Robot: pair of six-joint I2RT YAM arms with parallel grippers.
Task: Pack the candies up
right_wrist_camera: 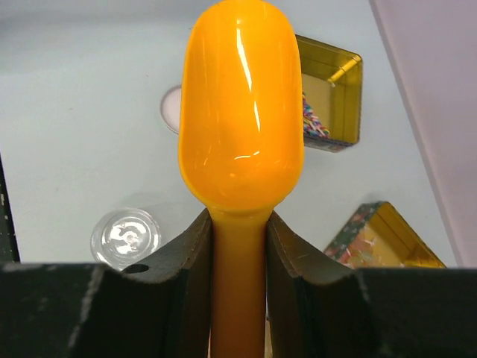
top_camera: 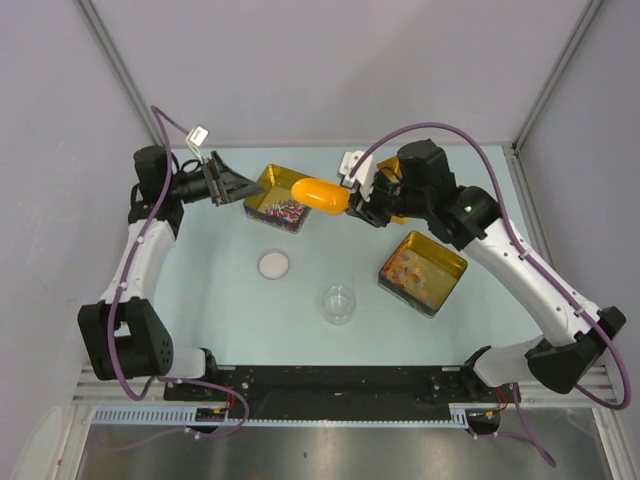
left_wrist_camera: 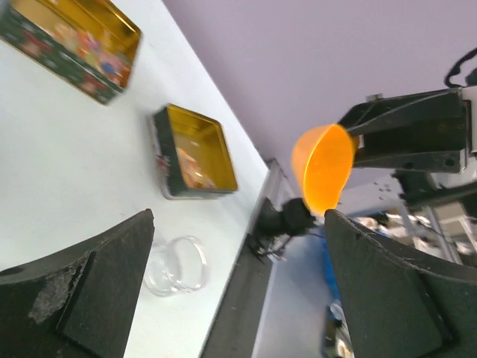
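My right gripper (top_camera: 365, 197) is shut on the handle of an orange scoop (right_wrist_camera: 240, 112), raised over the table's middle. My left gripper (top_camera: 238, 185) hangs open at the upper left, apart from the scoop, its fingers wide in the left wrist view. Candy boxes stand at the back left (top_camera: 268, 200), at the right (top_camera: 440, 262) and at the back right (top_camera: 398, 160), the last mostly hidden by my right arm. A clear round container (top_camera: 339, 305) sits at the front middle.
A white lid (top_camera: 273, 265) lies on the table left of centre. The table is clear around the lid and along the left side. Walls border the table at back and sides.
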